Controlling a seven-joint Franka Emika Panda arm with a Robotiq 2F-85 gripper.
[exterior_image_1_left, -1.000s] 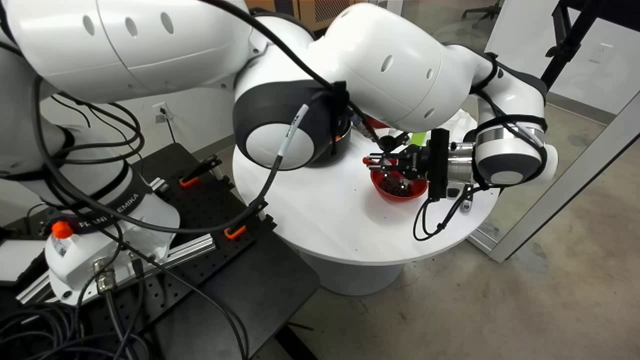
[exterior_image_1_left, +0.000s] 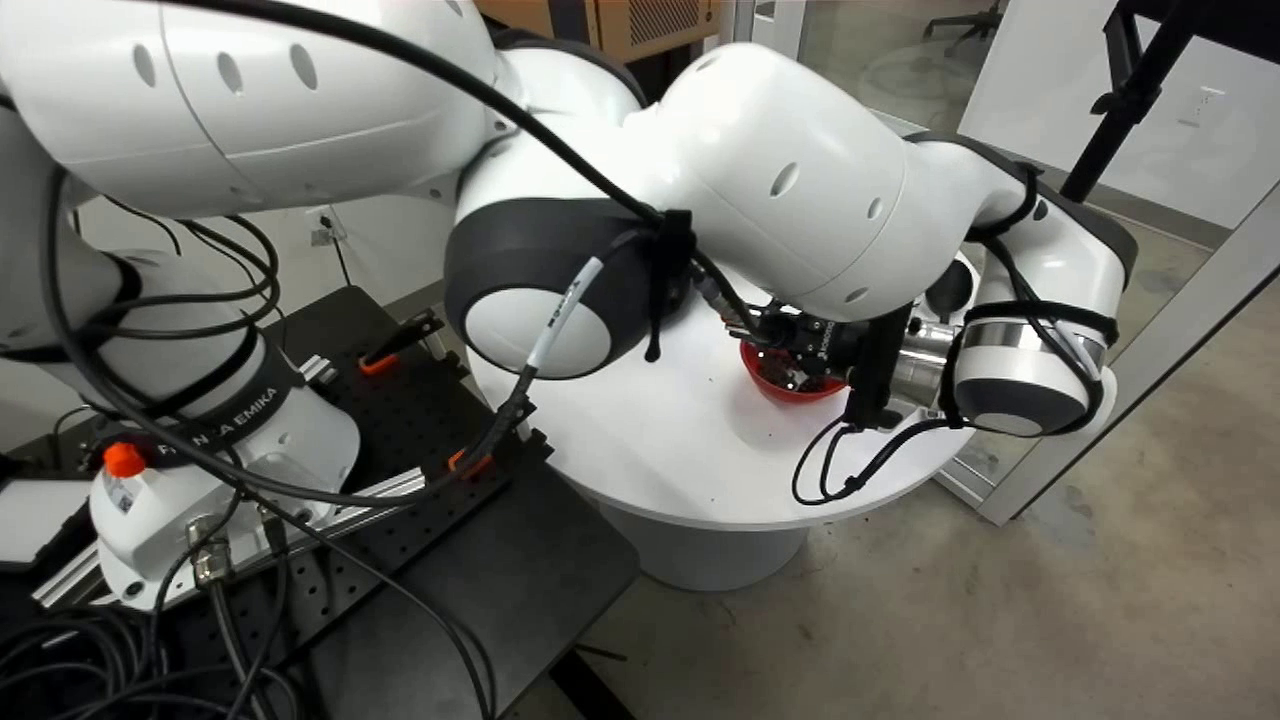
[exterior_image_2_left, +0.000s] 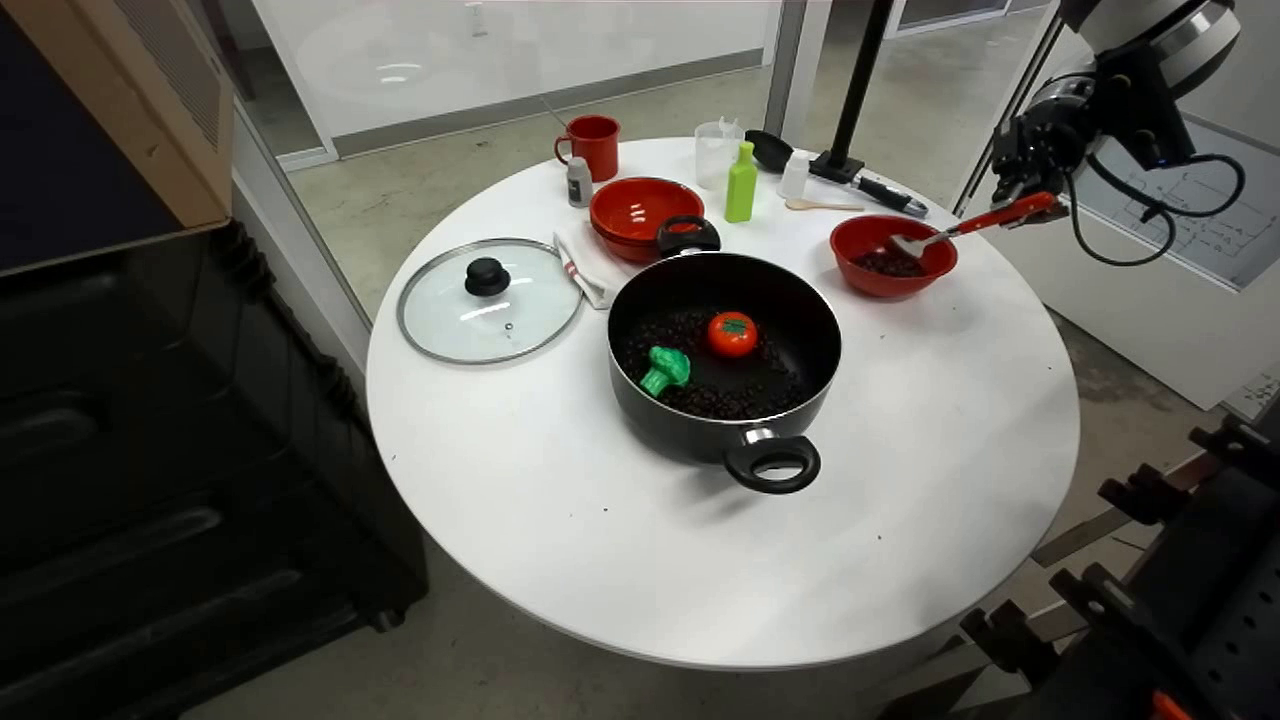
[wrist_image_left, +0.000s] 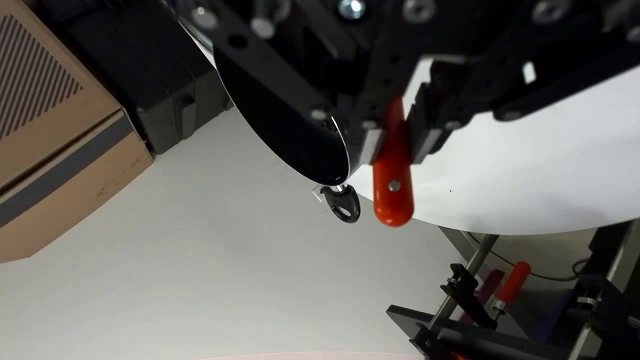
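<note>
My gripper is shut on the red handle (wrist_image_left: 393, 186) of a utensil, whose rounded end points out past the fingers in the wrist view. In exterior view 2 the utensil's pale metal head (exterior_image_2_left: 912, 245) reaches into a red bowl (exterior_image_2_left: 866, 274) holding dark beans (exterior_image_2_left: 885, 263). The gripper stands outside the bowl's right side there, above its rim. Whether beans lie on the head is too small to tell. A black pot (exterior_image_2_left: 672, 422) stands mid-table, with dark beans, a tomato (exterior_image_2_left: 732, 334) and green broccoli (exterior_image_2_left: 667, 366) inside.
A glass lid (exterior_image_2_left: 438, 310) lies left of the pot. Behind it are another red bowl (exterior_image_2_left: 645, 206), a red mug (exterior_image_2_left: 593, 146), a green bottle (exterior_image_2_left: 741, 186) and a black-handled utensil (exterior_image_2_left: 890, 196). The front of the white table (exterior_image_2_left: 672, 576) is clear.
My wrist has shifted right and down in exterior view 1, and the gripper has changed its tilt over the bowl. The forearm now covers more of the back of the table.
</note>
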